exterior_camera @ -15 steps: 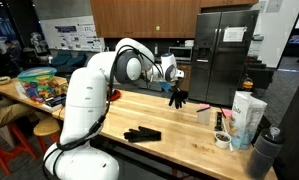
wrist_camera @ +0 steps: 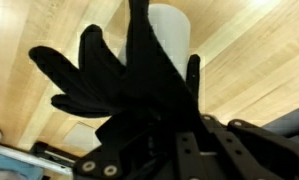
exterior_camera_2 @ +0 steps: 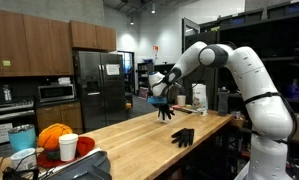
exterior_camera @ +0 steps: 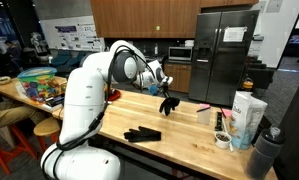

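A black glove (wrist_camera: 109,85) hangs from my gripper (exterior_camera: 167,93), which is shut on it. In the wrist view the glove's spread fingers cover much of the picture and hide my fingertips. Behind the glove in that view is a white rounded object (wrist_camera: 172,35), partly covered; I cannot tell whether they touch. The same held glove shows in exterior view 1 (exterior_camera: 169,105) over the far part of the wooden table. A second black glove (exterior_camera: 143,134) lies flat on the table, nearer the arm's base.
A person (exterior_camera_2: 170,82) is at the table's far end. Bottles and bags (exterior_camera: 246,115) line the right edge. A red tray (exterior_camera_2: 74,152) with a white cup and an orange item stands at the other end. The middle of the table (exterior_camera_2: 119,130) is clear.
My gripper and the held glove have moved a little left and lower in exterior view 1. The person behind has shifted slightly. The glove on the table has not moved.
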